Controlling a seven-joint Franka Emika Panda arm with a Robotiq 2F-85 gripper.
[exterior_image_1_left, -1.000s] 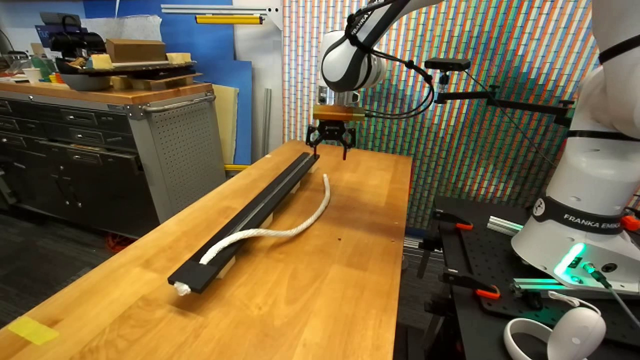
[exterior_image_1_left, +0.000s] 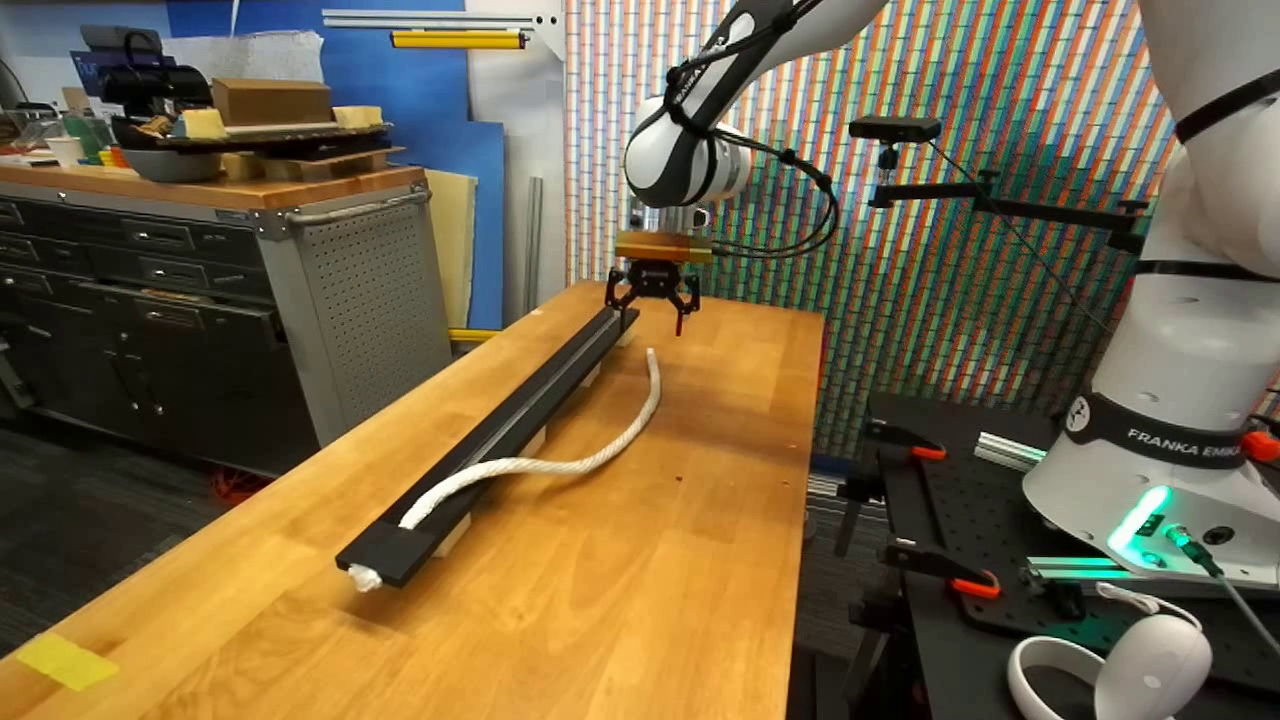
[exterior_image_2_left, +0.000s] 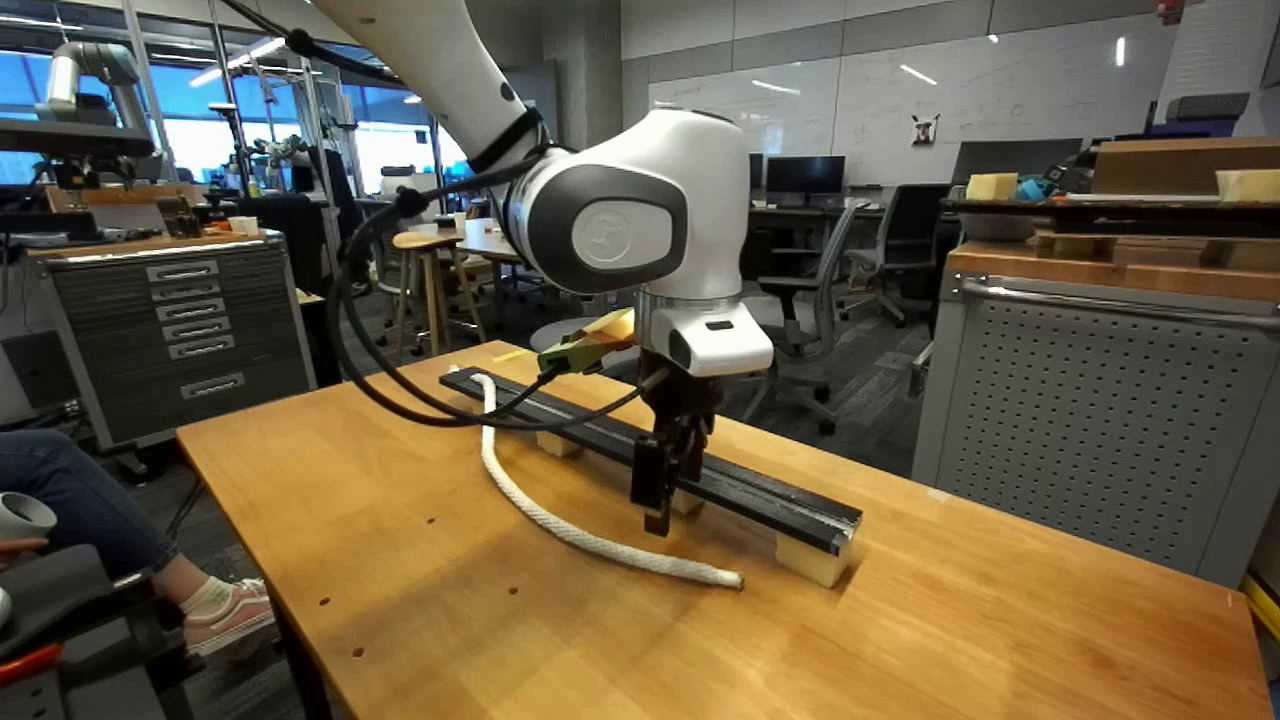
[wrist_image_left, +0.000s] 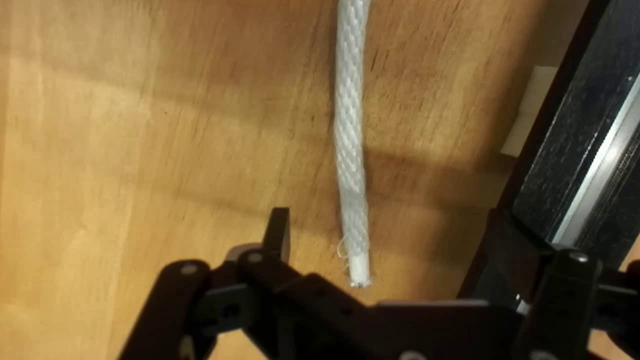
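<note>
A white braided rope (exterior_image_1_left: 606, 452) runs in a curve over the wooden table. One end passes through the near end of a long black grooved rail (exterior_image_1_left: 510, 422), and the free end lies on the bare wood beside it. My gripper (exterior_image_1_left: 651, 322) is open above the table near the rail's far end, with nothing between its fingers. Seen from the wrist, the free end of the rope (wrist_image_left: 354, 180) lies below and between the spread fingers, not touched by them. The right finger overlaps the rail (wrist_image_left: 564, 168) in that view.
Pale blocks (exterior_image_2_left: 816, 559) hold the rail up off the table (exterior_image_2_left: 444, 624). Most of the tabletop on the rope's side is clear. A drawer cabinet (exterior_image_1_left: 360, 276) stands past the table's left edge, and a camera on a bracket (exterior_image_1_left: 894, 128) sits behind, to the right.
My open gripper has come down a little and shifted slightly left in exterior view 1. Rope and rail lie where they were.
</note>
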